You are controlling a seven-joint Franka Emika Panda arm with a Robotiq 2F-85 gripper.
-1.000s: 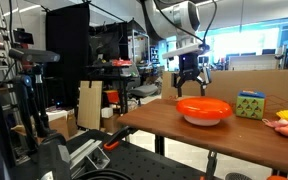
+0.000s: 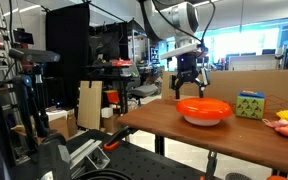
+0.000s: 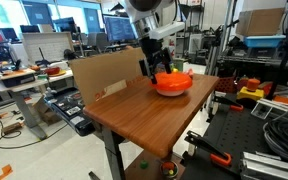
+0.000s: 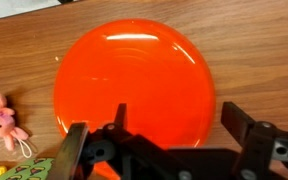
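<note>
A round, glossy orange lid or dish (image 4: 134, 80) fills the middle of the wrist view. In the first exterior view the orange piece (image 2: 204, 105) rests on top of a white bowl (image 2: 202, 121) on the wooden table; the second exterior view shows the orange piece (image 3: 172, 79) on the bowl too. My gripper is open, its dark fingers spread wide apart at the bottom of the wrist view, over the near part of the orange piece. Nothing shows held between them. I can make out the gripper clearly in both exterior views.
A green and blue box (image 2: 250, 105) stands on the table, near a pink and orange toy (image 2: 286, 124). A pink plush toy (image 4: 1, 120) lies left of the orange piece. My white arm reaches over the table. Bare wood (image 3: 134, 112) stretches beside the bowl.
</note>
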